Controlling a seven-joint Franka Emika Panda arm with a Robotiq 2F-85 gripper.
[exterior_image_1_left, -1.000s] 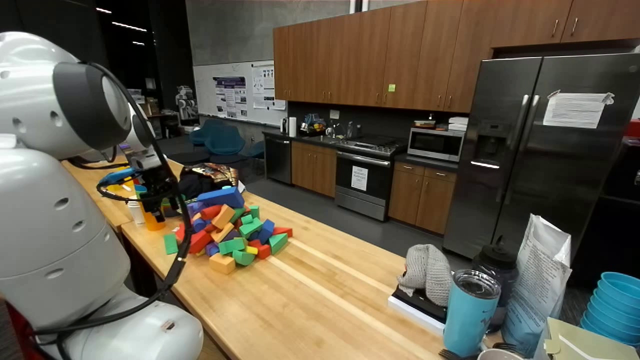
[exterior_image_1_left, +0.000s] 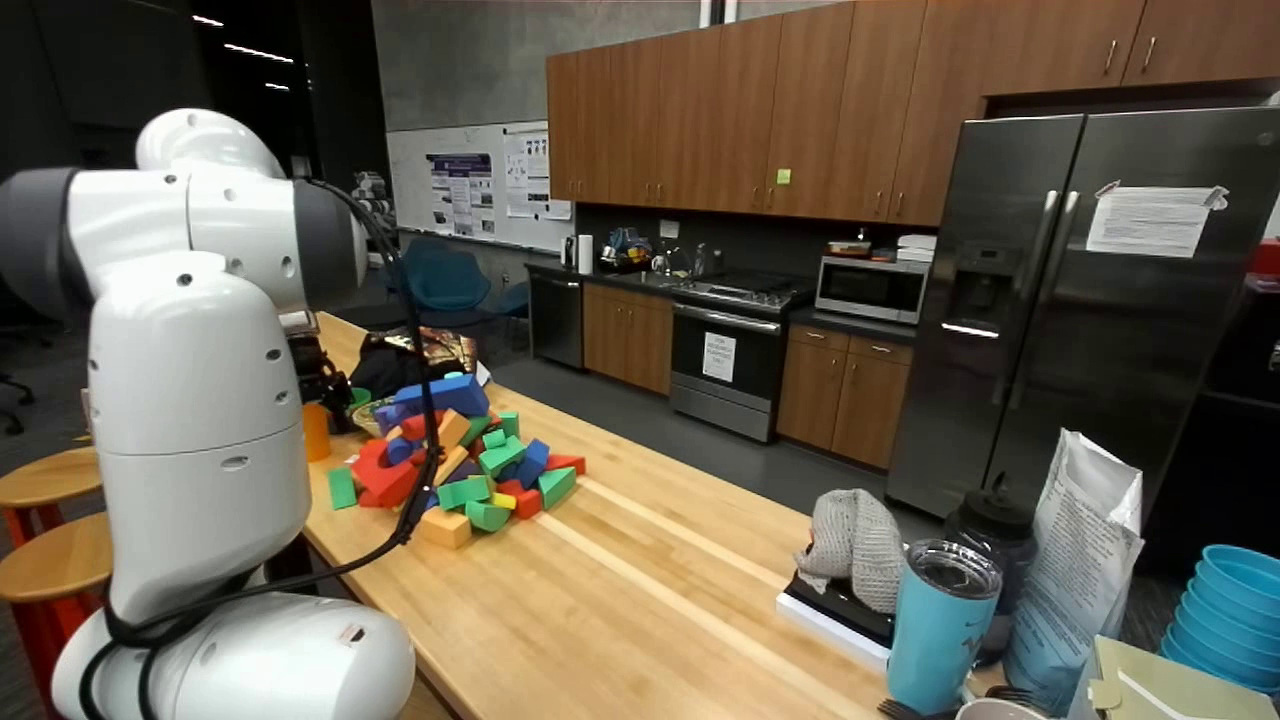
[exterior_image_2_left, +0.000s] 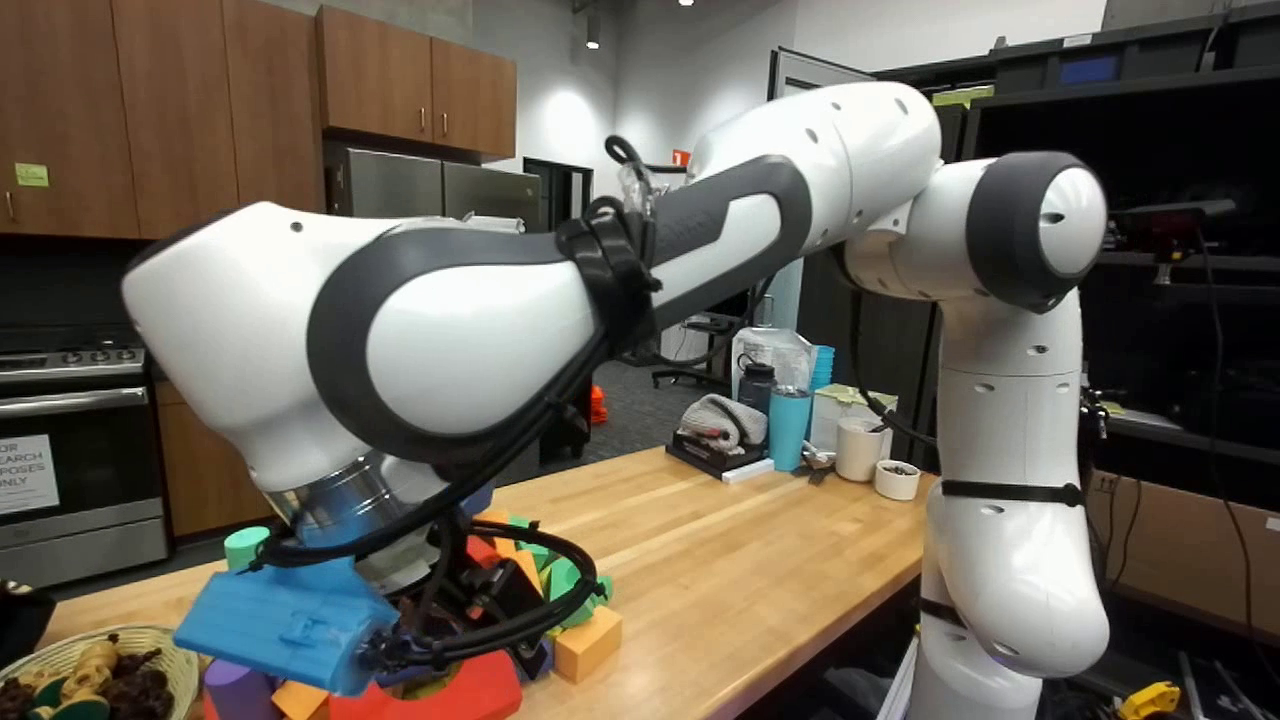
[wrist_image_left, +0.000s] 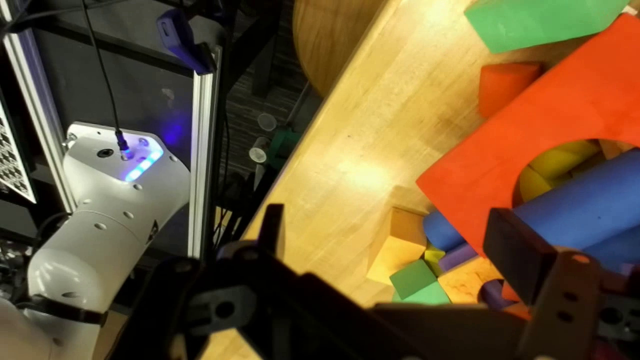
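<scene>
A heap of coloured blocks (exterior_image_1_left: 456, 462) covers part of the wooden table: green, red, orange, blue and purple. My gripper is open above the table near this heap, its two dark fingers far apart in the wrist view. Between them I see bare wood, an orange block (wrist_image_left: 403, 240) and small green blocks (wrist_image_left: 420, 282). A red block with an arched cutout (wrist_image_left: 510, 144) and a blue cylinder (wrist_image_left: 585, 201) lie by the right finger. From the first exterior side, my arm hides most of the gripper.
A wicker basket (exterior_image_2_left: 174, 666) of brown items stands beside the blocks. An orange cup (exterior_image_1_left: 316, 432) is partly covered by my arm. At the table's other end are a blue tumbler (exterior_image_1_left: 944, 624), a grey cloth (exterior_image_1_left: 854, 546) and a dark bottle (exterior_image_1_left: 993, 534). The middle of the table is clear.
In exterior view 1, the arm's upper links have swung right and now cover more of the gripper and the cup area. The block heap looks the same where visible.
</scene>
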